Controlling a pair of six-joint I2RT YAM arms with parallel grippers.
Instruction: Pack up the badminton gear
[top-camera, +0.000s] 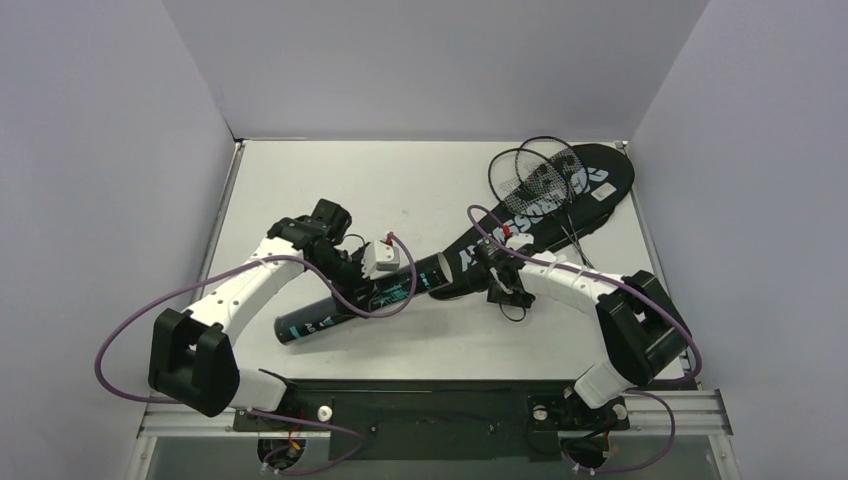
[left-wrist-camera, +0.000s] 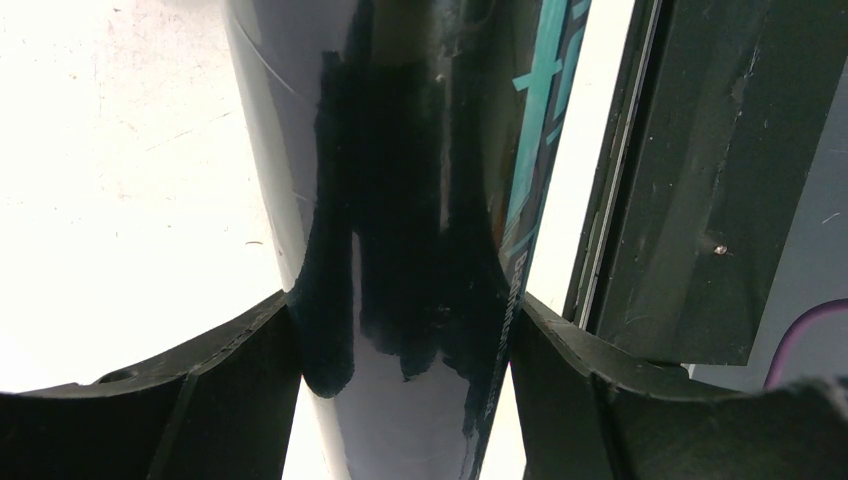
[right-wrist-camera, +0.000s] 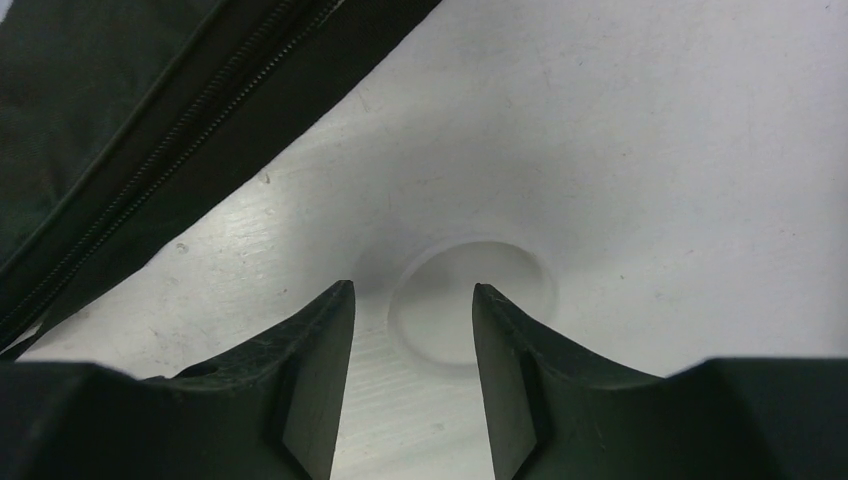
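Observation:
A dark tube (top-camera: 420, 275) with light blue lettering is held slanted above the table. In the left wrist view my left gripper is shut on this tube, one finger against each side. A black racket bag (top-camera: 462, 262) lies diagonally on the right half, with rackets (top-camera: 540, 182) resting on its far part. My right gripper stands open, low beside the bag's near edge. Beneath its fingers a thin, whitish round lid (right-wrist-camera: 470, 243) lies on the table, with nothing held between the fingertips. In the top view the right arm hides this lid.
Purple cables (top-camera: 240, 268) run along both arms and loop over the table. The table's (top-camera: 310, 180) back left and front middle are free. Walls close in the back and sides.

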